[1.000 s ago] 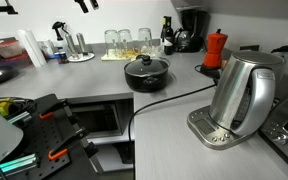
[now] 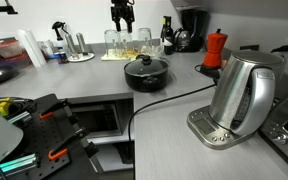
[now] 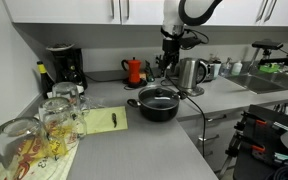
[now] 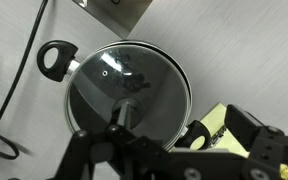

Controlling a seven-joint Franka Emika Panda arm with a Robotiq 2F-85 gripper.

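Observation:
A black pot with a glass lid stands on the grey counter. In exterior view 2 the same pot is at the middle of the counter. From the wrist view the round lid lies below me, with a dark handle at its left. My gripper hangs high above the counter, over the pot. Its dark fingers are spread open at the bottom of the wrist view, and nothing shows held between them.
A steel kettle stands on its base at the near right, with a black cable crossing the counter. Upturned glasses sit on a patterned cloth at the left. A red moka pot and a bottle stand toward the wall.
In exterior view 1 my gripper has moved rightward and a little lower, from the upper left toward the space above the pot. The pot and kettle have stayed in place.

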